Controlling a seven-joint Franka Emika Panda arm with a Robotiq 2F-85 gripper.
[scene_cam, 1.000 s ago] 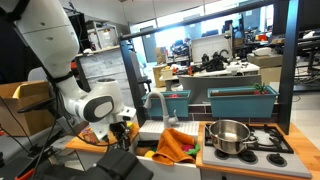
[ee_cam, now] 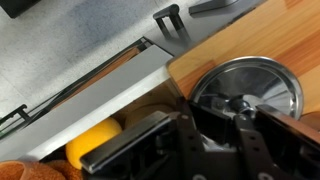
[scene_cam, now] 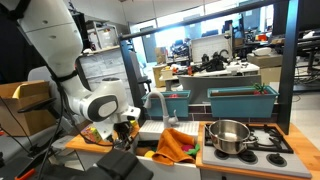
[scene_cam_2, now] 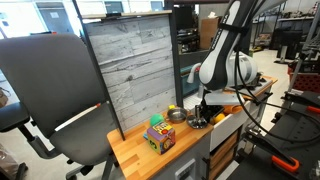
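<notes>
A round lid with a shiny rim and a central knob lies below my gripper in the wrist view, over the edge of the wooden counter. My fingers are closed around the knob area, though dark fingers hide the exact contact. In exterior view 2 the same lid shows under the white arm's gripper, beside a small metal bowl. Exterior view 1 has the gripper low at the left counter, with the lid hardly visible there.
A steel pot stands on the stove at the right. An orange cloth hangs by the sink, near the faucet. A colourful box occupies the counter's near end. In the wrist view, a yellow object lies beside the counter edge.
The arm has shifted slightly to the right in exterior view 1. The pot and cloth have stayed where they were.
</notes>
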